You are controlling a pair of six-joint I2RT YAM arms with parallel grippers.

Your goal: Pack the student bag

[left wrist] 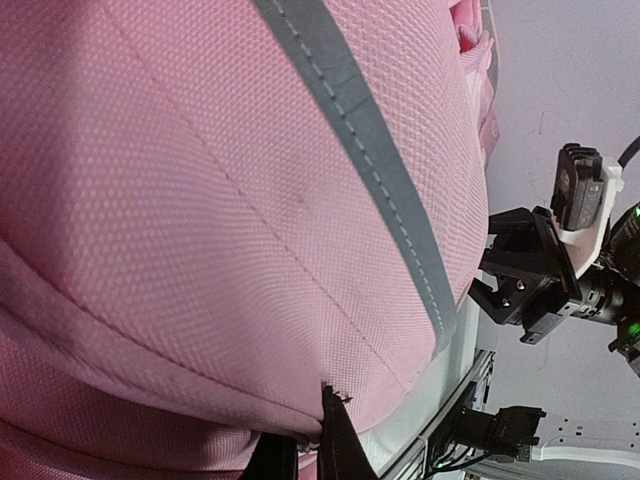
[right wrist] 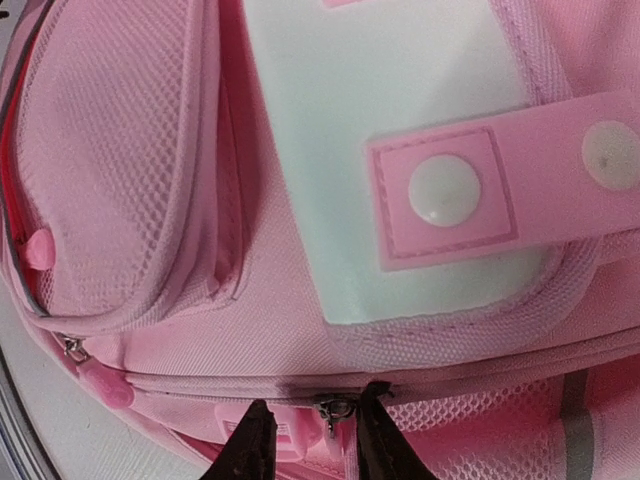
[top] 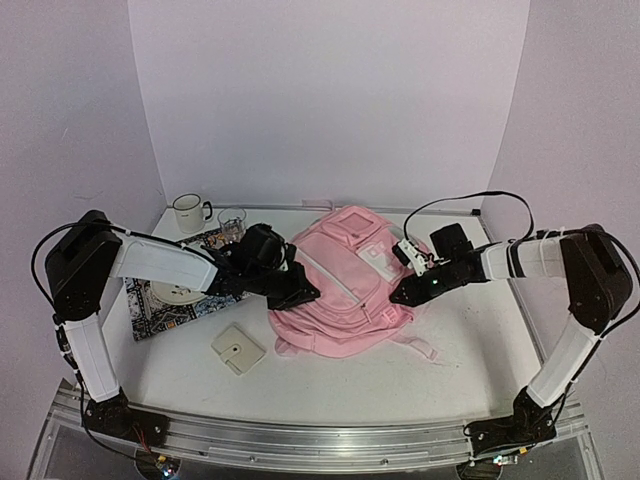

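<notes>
A pink backpack point(top: 350, 322) lies on the white table between both arms, its front pocket facing up. My left gripper point(top: 308, 294) is at the bag's left side. In the left wrist view its fingers point(left wrist: 345, 452) are close together with pink fabric between them, shut on a fold of the bag. At the bag's right side, my right gripper point(top: 396, 296) points down at the zipper seam. Its fingers point(right wrist: 255, 445) stand apart in the right wrist view, with the metal zipper pull point(right wrist: 335, 408) showing between and just beyond them. A beige notebook point(top: 238, 349) lies left of the bag.
A white mug point(top: 188, 213) and a clear glass point(top: 232, 219) stand at the back left. A plate point(top: 176, 293) rests on a dark patterned mat point(top: 147, 318), partly behind my left arm. The table's front right area is bare.
</notes>
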